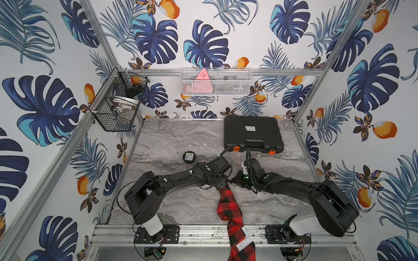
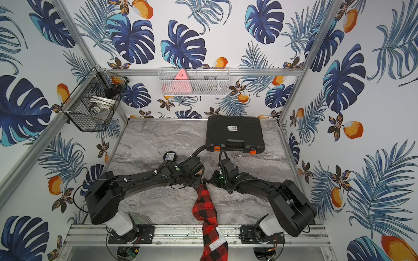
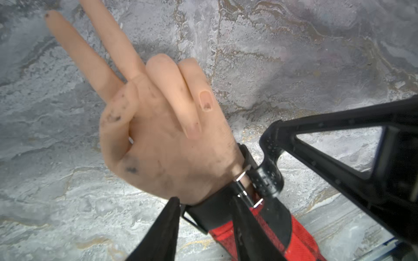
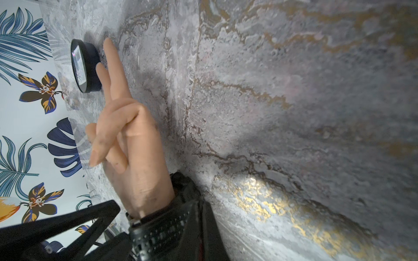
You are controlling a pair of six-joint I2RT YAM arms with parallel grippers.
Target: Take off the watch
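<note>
A mannequin hand [image 3: 165, 143] in a red plaid sleeve [image 1: 233, 213] lies palm up in the left wrist view. A black watch strap [image 3: 215, 208] with a metal buckle [image 3: 246, 191] circles its wrist; the watch face is hidden. My left gripper hangs over the wrist, its fingers apart at the bottom of that view, with nothing visible between them. My right gripper [image 2: 211, 180] sits low at the right of the wrist; in the right wrist view its fingers are together on the strap's loose end.
A black case [image 1: 253, 132] lies at the back right. A round black object [image 1: 189, 157] with a pale top sits left of centre. Wire baskets [image 1: 216, 81] hang on the back and left walls. The table's left and back middle are fairly clear.
</note>
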